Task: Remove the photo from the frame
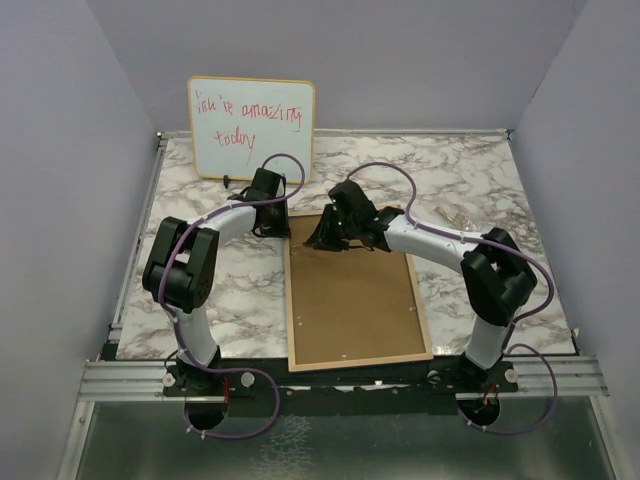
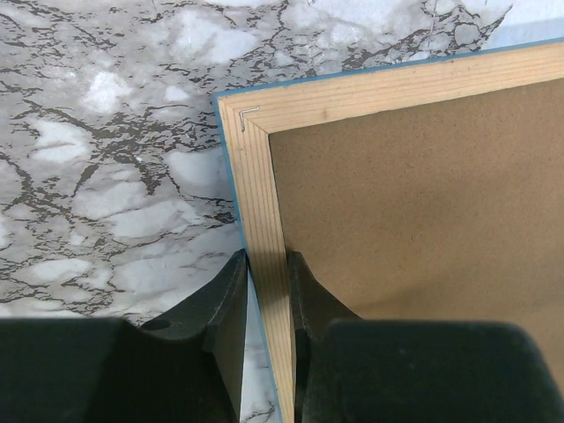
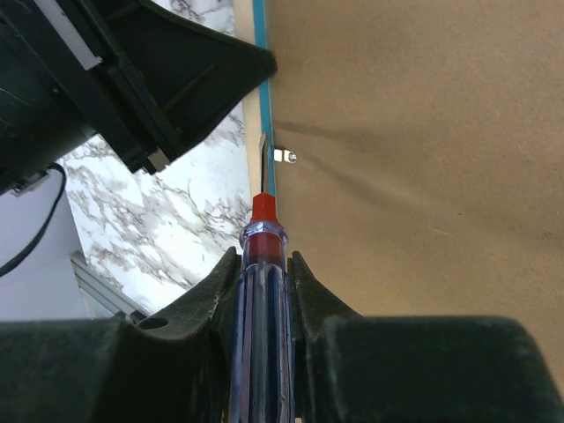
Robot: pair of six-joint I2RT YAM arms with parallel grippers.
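The picture frame lies back side up, its pale wooden rim (image 1: 291, 330) around a brown backing board (image 1: 355, 300). My left gripper is shut on the frame's left bar, near the far left corner. My right gripper is shut on a screwdriver (image 3: 264, 210) with a red and clear handle. Its blade points at the inner edge of the left bar, beside a small metal tab (image 3: 285, 156) that lies over the board's edge; whether they touch I cannot tell. No photo shows; the backing covers the frame's inside.
A whiteboard (image 1: 252, 130) with red writing stands behind the frame's far left corner. Small clear items (image 1: 458, 219) lie on the marble table at the right. The left finger stands close beside the screwdriver tip.
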